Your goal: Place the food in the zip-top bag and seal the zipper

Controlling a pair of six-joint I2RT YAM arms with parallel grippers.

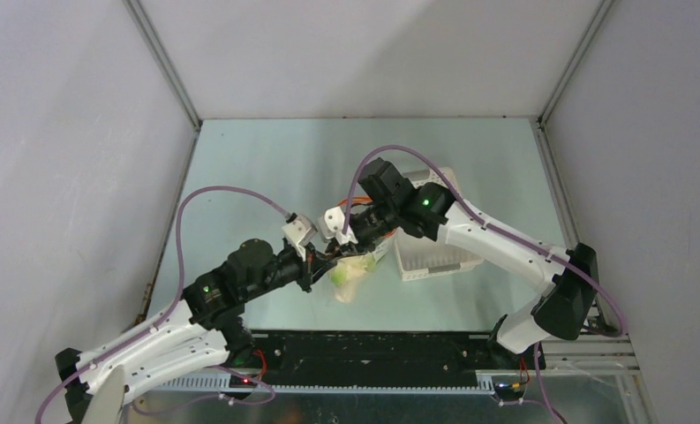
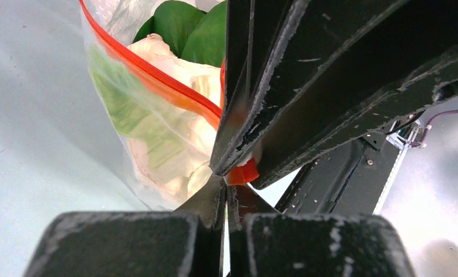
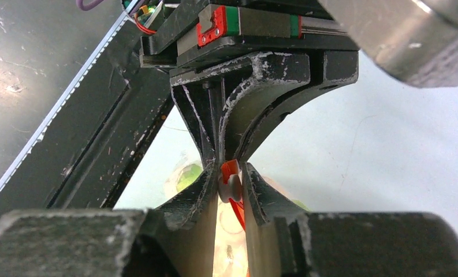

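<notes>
A clear zip bag (image 2: pixel 128 104) with a red-orange zipper holds leafy greens (image 2: pixel 180 29) and pale food. In the top view it lies mostly under my two grippers, which meet over it. My left gripper is shut at the zipper's end, just below a small red tab (image 2: pixel 242 173); whether anything thin is between its fingertips is hard to see. My right gripper has its fingertips close around the red zipper end and a small pale slider, directly against the left gripper's fingers; whether it grips them is unclear.
A white plastic basket (image 1: pixel 434 263) stands to the right behind the bag, partly under the right arm. The table (image 1: pixel 249 159) is clear at the back and left. Its dark front edge runs just below the bag.
</notes>
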